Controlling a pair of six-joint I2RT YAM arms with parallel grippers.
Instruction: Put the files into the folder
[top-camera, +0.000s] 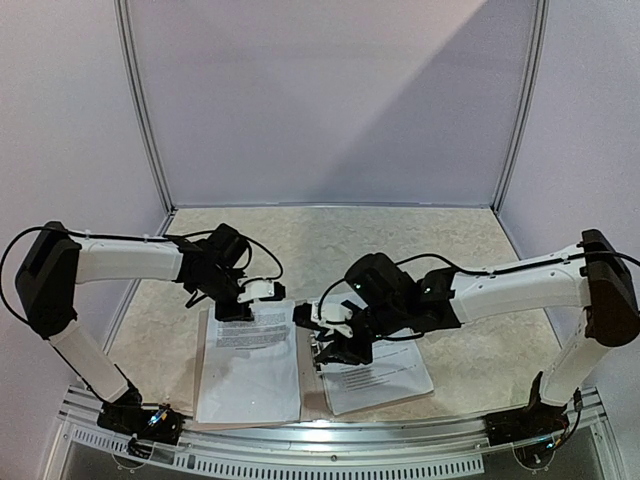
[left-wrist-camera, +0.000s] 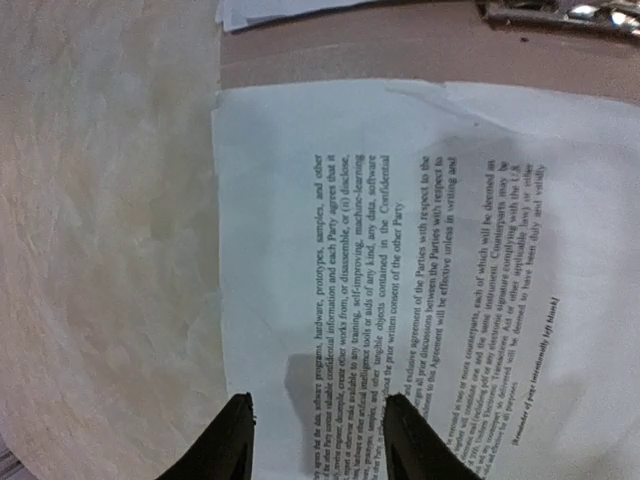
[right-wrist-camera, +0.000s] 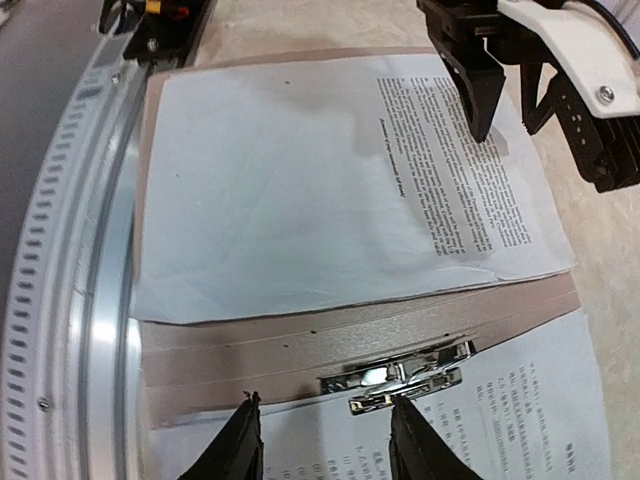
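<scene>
An open tan folder (right-wrist-camera: 250, 352) lies flat, with a metal clip (right-wrist-camera: 400, 378) on its spine. White printed files (top-camera: 250, 375) cover its left half, and more printed sheets (top-camera: 375, 382) lie on its right half under the clip. My left gripper is above the far end of the left files, fingers apart, with only the printed page showing between them. Over the clip side of the right sheets hovers my right gripper, open and empty. The right arm hides part of those sheets in the top view.
Pale tabletop (top-camera: 475, 350) is free to the right of the folder and behind it. A metal rail (top-camera: 320, 435) runs along the front edge, close to the folder's near side. Both grippers stand close together over the folder.
</scene>
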